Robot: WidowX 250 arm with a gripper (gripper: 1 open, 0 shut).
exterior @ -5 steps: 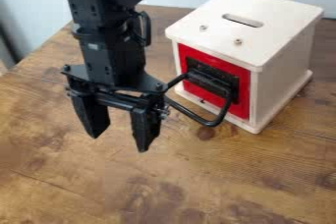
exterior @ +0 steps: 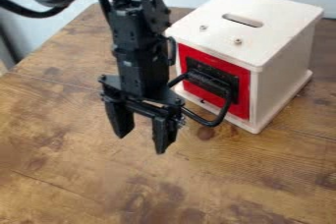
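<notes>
My black gripper point(exterior: 141, 130) hangs open over the wooden table, pointing down, left of and in front of a light wooden box point(exterior: 266, 31); nothing shows between its fingers. The box has a slot and two screws on top and a red front panel point(exterior: 239, 110) with a black fitting. A black looped handle point(exterior: 226, 105) sticks out from that fitting toward the front, partly behind the gripper.
The wooden tabletop point(exterior: 92, 184) is bare in the foreground and to the left. A pale wall stands behind the table.
The arm and gripper have moved right and back toward the box, the gripper ending a little lower in the picture. The box looks unchanged.
</notes>
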